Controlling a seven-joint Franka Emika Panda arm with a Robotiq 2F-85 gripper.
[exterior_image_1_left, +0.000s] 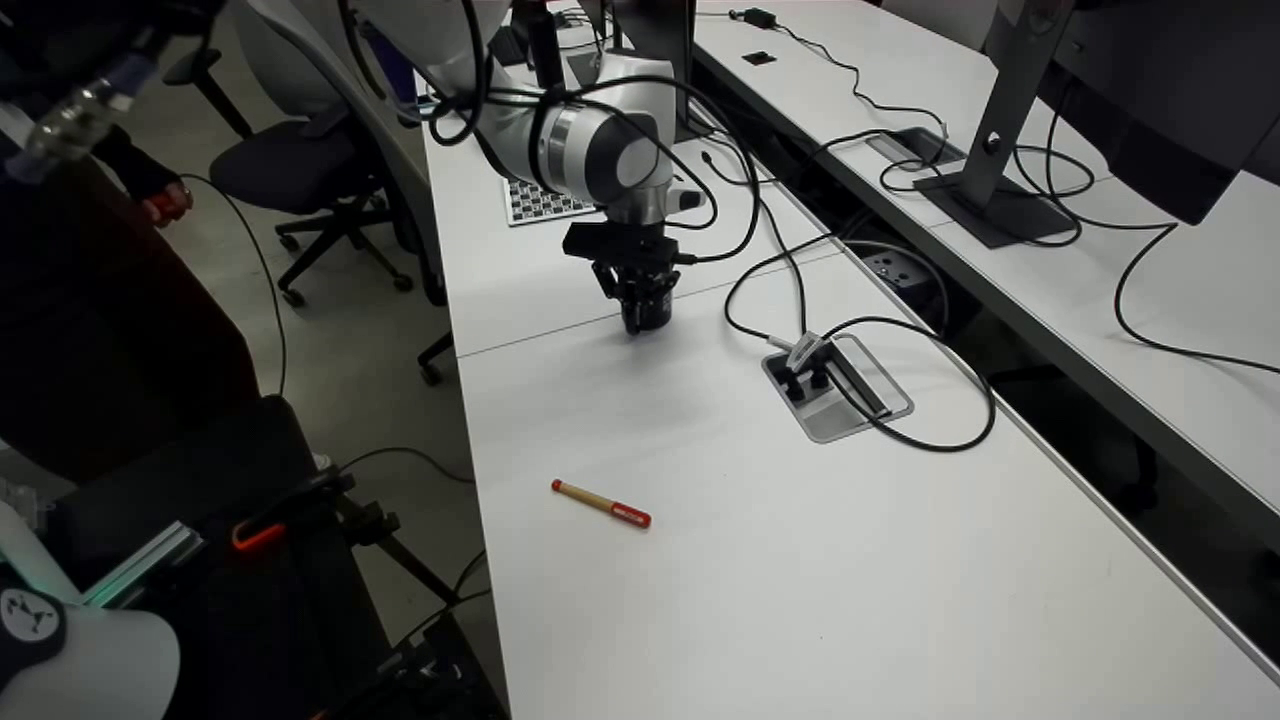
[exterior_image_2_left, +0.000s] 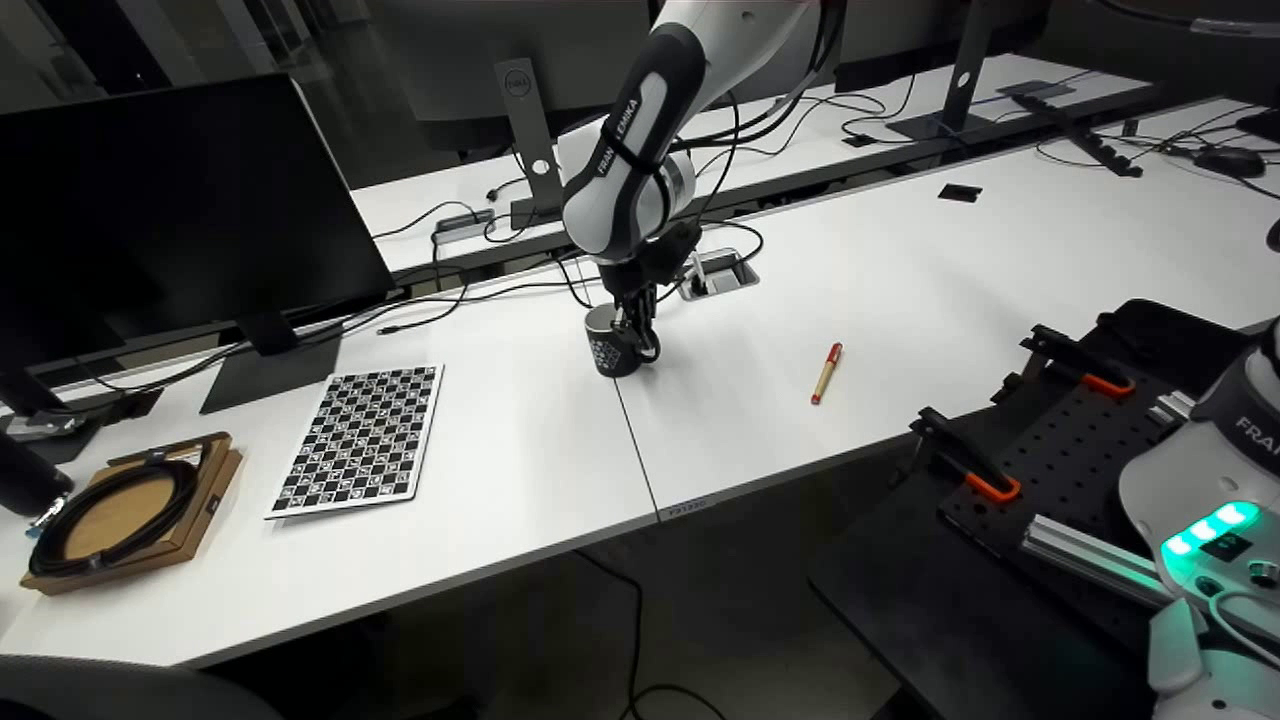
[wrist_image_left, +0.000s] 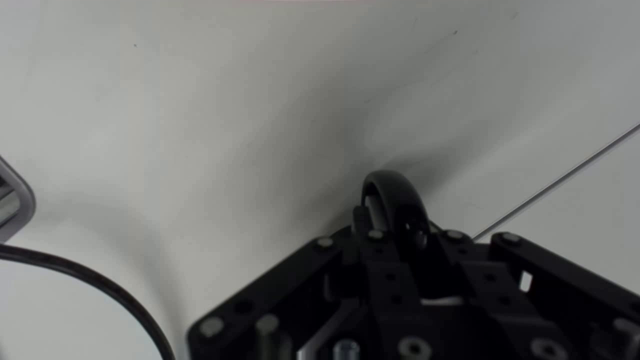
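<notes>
A black mug with a pale pattern on its side stands upright on the white table, close to the seam between two table tops. My gripper points down at it and is shut on its handle, whose dark curve pokes out past the fingers in the wrist view. Fingers and linkage hide most of the mug in exterior view 1. Its base appears to touch the table. A marker with red ends and a tan barrel lies on the table, well clear of the gripper.
A socket recess with plugs and looping black cable lies near the table's far edge. A checkered board and a cardboard box with coiled cable occupy the other table top. Around the marker the surface is bare.
</notes>
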